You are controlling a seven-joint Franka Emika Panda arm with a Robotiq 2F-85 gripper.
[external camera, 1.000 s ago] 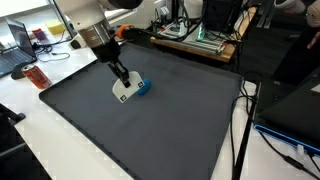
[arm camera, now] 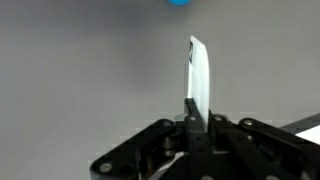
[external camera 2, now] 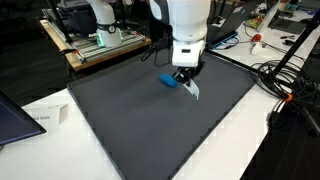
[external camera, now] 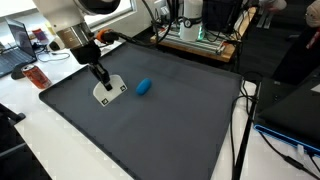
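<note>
My gripper (external camera: 99, 73) is shut on a thin white card (external camera: 110, 91), which hangs tilted over the dark grey board (external camera: 165, 125). From the wrist, the card (arm camera: 199, 75) appears nearly edge-on, rising from between the closed fingertips. A small blue object (external camera: 144, 87) lies on the board, apart from the card and to its right in exterior view 1. In exterior view 2 the blue object (external camera 2: 168, 80) is left of the card (external camera 2: 192, 89). Only a sliver of the blue object (arm camera: 179, 2) shows at the top of the wrist view.
A red can (external camera: 37, 76) stands off the board's far left corner. Black cables (external camera 2: 285, 88) run beside the board's right side in exterior view 2. Most of the board's near half is bare.
In exterior view 1 my gripper and the card have moved left, away from the blue object. The card overlapped it in view a second ago; now a gap shows. The blue object stays put.
</note>
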